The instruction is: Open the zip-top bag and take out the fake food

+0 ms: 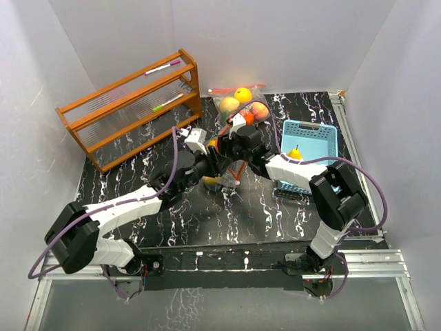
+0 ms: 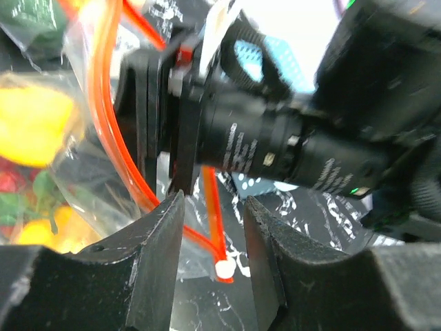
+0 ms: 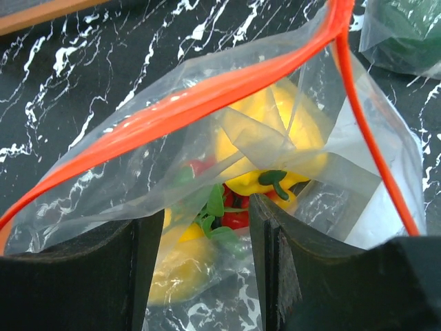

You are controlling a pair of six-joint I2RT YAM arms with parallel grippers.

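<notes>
A clear zip bag with an orange zipper (image 3: 179,110) lies mid-table, holding a yellow pepper (image 3: 300,134), red pieces and green leaves; its mouth gapes in the right wrist view. My right gripper is open at that mouth, fingers at the near edge of the plastic. My left gripper (image 1: 213,162) stands open beside the bag, the orange zipper just beyond its fingertips. In the left wrist view the right gripper's body blocks much of the zipper's far side.
A second bag of fake fruit (image 1: 243,96) lies at the back. A blue basket (image 1: 313,134) with a pear stands at right, a wooden rack (image 1: 131,103) at back left. The front of the table is clear.
</notes>
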